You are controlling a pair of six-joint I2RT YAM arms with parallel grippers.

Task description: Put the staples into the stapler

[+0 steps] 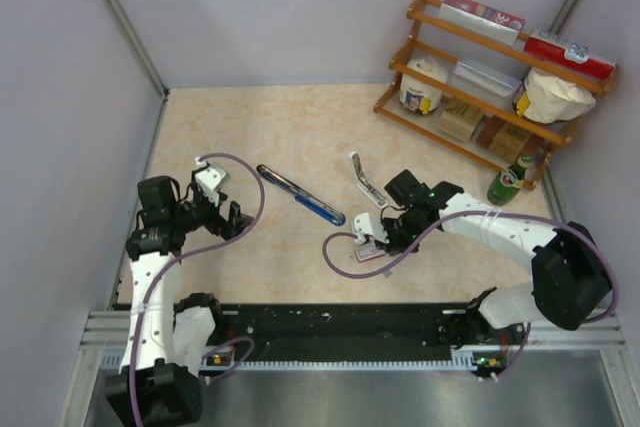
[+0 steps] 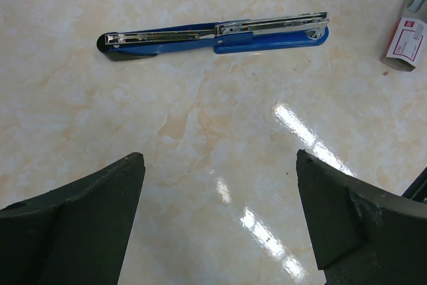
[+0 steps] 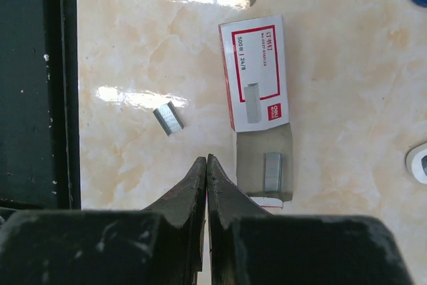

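A blue stapler (image 1: 300, 194) lies opened out long on the table; its metal channel (image 2: 273, 25) faces up in the left wrist view. The red-and-white staple box (image 3: 257, 71) lies with its grey inner tray (image 3: 253, 158) exposed, and one staple strip (image 3: 272, 173) sits in that tray. A short staple strip (image 3: 169, 118) rests on the bare table beside the box. Over this area, my right gripper is shut, nothing showing between its fingers. My left gripper stands open and empty, on the near side of the stapler.
A white hinged object (image 1: 367, 182) lies between stapler and shelf. The wooden shelf (image 1: 480, 42) with boxes and tubs fills the back right, a green bottle (image 1: 508, 179) beside it. Along the front runs a dark table edge (image 3: 57, 85). The back left of the table is mostly clear.
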